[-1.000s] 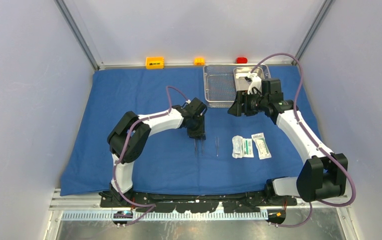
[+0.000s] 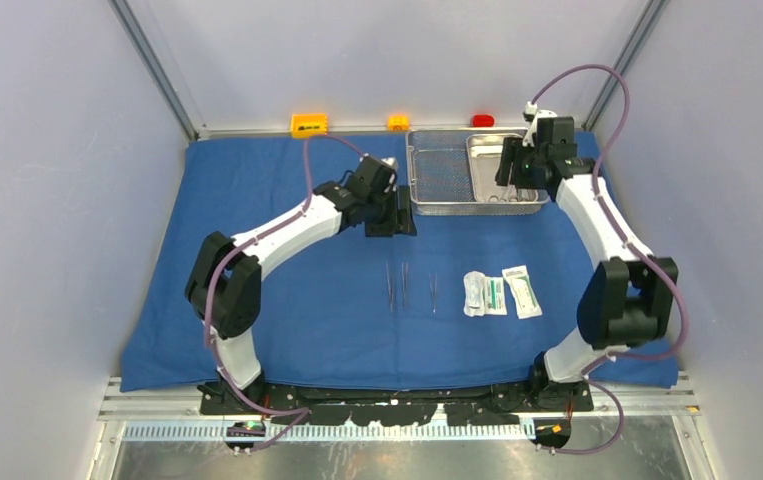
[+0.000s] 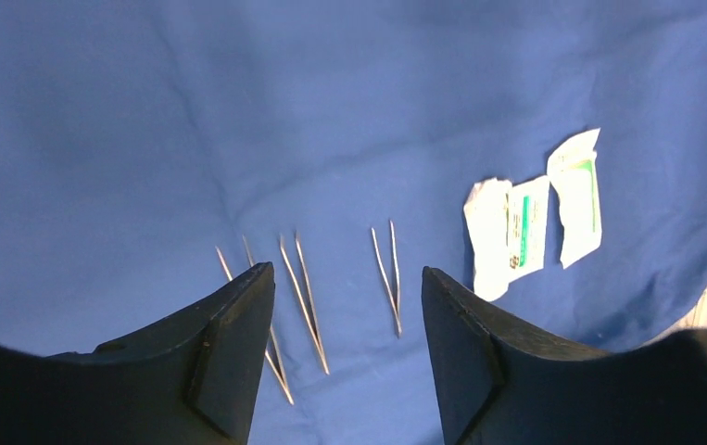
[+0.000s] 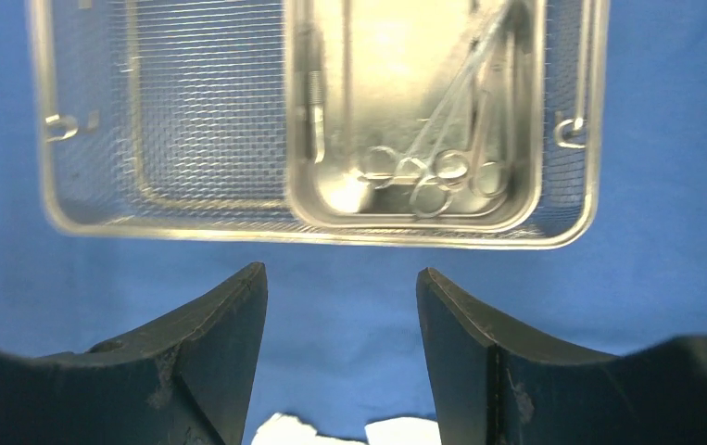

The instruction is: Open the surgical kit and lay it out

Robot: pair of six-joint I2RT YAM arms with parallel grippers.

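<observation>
Three pairs of tweezers lie side by side on the blue cloth: the left tweezers (image 3: 257, 320), the middle tweezers (image 3: 305, 304) and the right tweezers (image 3: 388, 280). Right of them rest flat white packets (image 2: 484, 294). My left gripper is open and empty, above the cloth behind the tweezers. The mesh basket (image 2: 443, 209) stands at the back right and holds a steel tray (image 4: 368, 221). Inside the tray are several ring-handled instruments (image 4: 428, 181) and a slim handle (image 4: 317, 102). My right gripper stands open with nothing in it, over the basket's front right part.
A yellow bin (image 2: 309, 125), a smaller yellow block (image 2: 398, 123) and a red block (image 2: 483, 121) sit along the back edge. Bare blue cloth (image 2: 327, 335) spreads over the left and front.
My left gripper has moved back and up, away from the tweezers, which stay on the cloth. The right gripper has shifted back and right, from before the basket to over it.
</observation>
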